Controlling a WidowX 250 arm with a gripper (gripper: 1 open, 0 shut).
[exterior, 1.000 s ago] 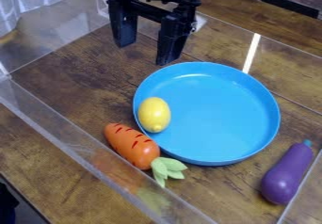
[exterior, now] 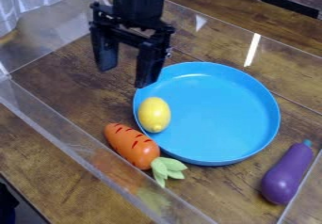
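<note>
My black gripper (exterior: 128, 56) hangs open over the upper left of the scene, its two fingers spread apart with nothing between them, just up and left of the blue plate. The blue plate (exterior: 227, 110) holds a yellow oval object (exterior: 154, 114) at its left side. An orange toy carrot (exterior: 132, 145) with pale green leaves lies on the wood below the plate's left side. A purple eggplant (exterior: 287, 171) lies at the lower right, off the plate.
Clear plastic walls run along the left and lower-left edges and at the right. The wooden surface (exterior: 63, 82) left of the plate is bare.
My gripper has moved down in the view and a little to the left over the last second. The plate, yellow object, carrot and eggplant have not moved.
</note>
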